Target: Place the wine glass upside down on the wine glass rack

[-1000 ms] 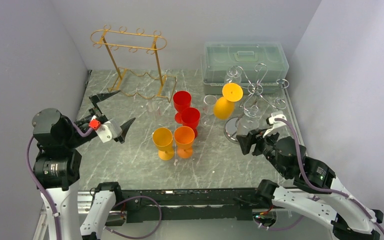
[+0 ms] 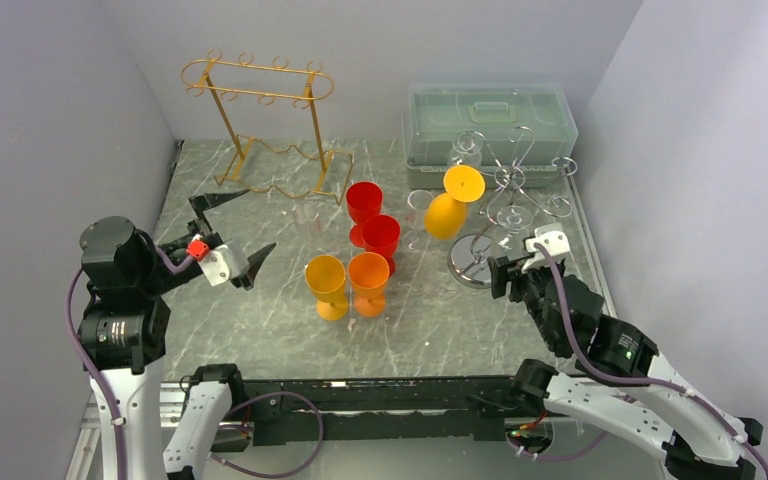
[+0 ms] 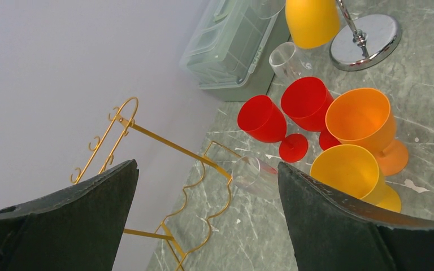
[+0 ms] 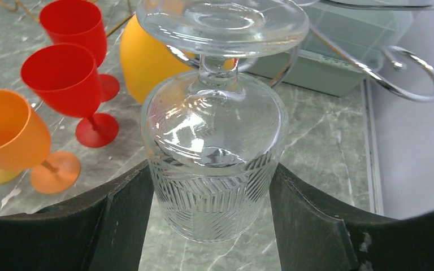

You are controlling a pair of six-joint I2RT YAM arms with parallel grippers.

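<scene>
An upside-down clear wine glass (image 4: 215,130) stands between the fingers of my right gripper, which touch both sides of its bowl. Its foot is up, beside the wire arms of the silver wine glass rack (image 2: 510,178). Whether the stem sits inside a loop cannot be made out. On that rack hang a yellow glass (image 2: 445,216) and another clear glass (image 2: 466,150). My left gripper (image 2: 260,220) is open and empty over the left of the table, its fingers (image 3: 90,209) wide apart.
Two red goblets (image 2: 364,200), an orange goblet (image 2: 368,280) and a yellow goblet (image 2: 327,284) stand mid-table. Clear glasses (image 2: 418,208) stand nearby. A gold rack (image 2: 315,125) is at the back left, a green-lidded box (image 2: 440,110) behind the silver rack. The front middle is clear.
My right gripper and the clear glass shifted slightly right and toward the rack. The left arm drifted slightly right.
</scene>
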